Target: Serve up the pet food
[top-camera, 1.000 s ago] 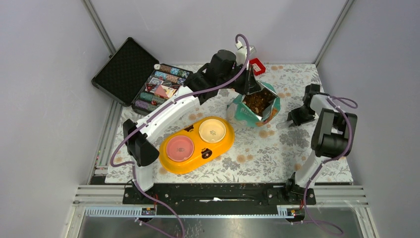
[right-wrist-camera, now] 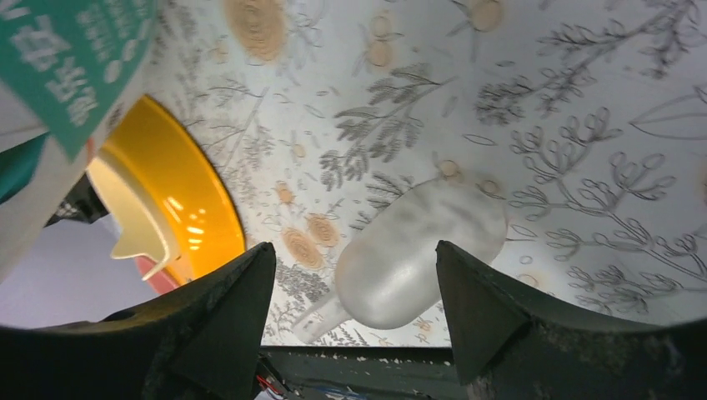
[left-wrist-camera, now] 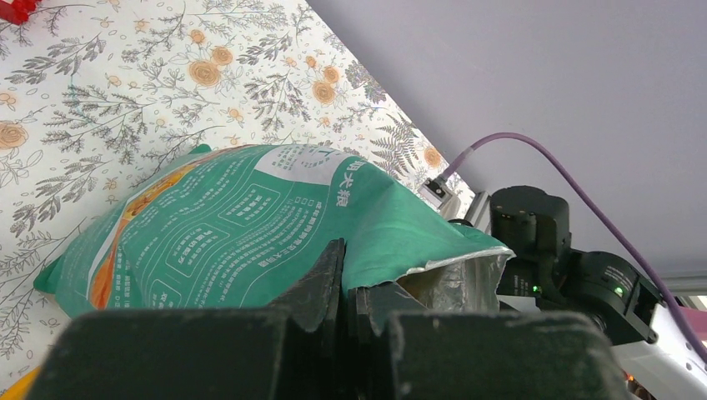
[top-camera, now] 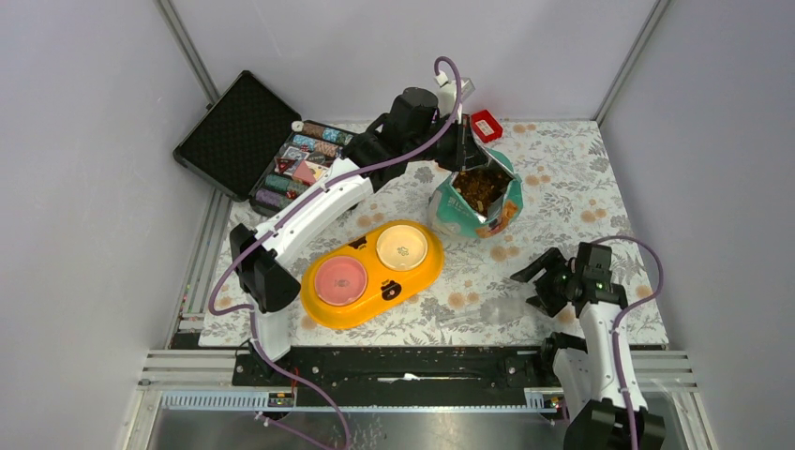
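A green pet food bag (top-camera: 473, 211) stands with its mouth open, brown kibble (top-camera: 480, 189) showing inside. My left gripper is shut on the bag's upper edge. A translucent scoop (right-wrist-camera: 417, 250) lies on the patterned cloth, its handle pointing left in the top view. Above it, my right gripper is open, with the scoop below its parted fingers and nothing gripped. In the yellow feeder (top-camera: 420, 284) sit a cream bowl (top-camera: 402, 247) and a pink bowl (top-camera: 340, 280); no kibble shows in either.
An open black case (top-camera: 236, 136) with several coloured rolls and packs stands at the back left. Behind the bag is a small red box (top-camera: 486, 126). The cloth (top-camera: 572, 173) is clear to the right of the bag.
My right arm has moved toward the front edge, and its gripper has opened and let go of the scoop. The left gripper and the bag's mouth have shifted slightly left.
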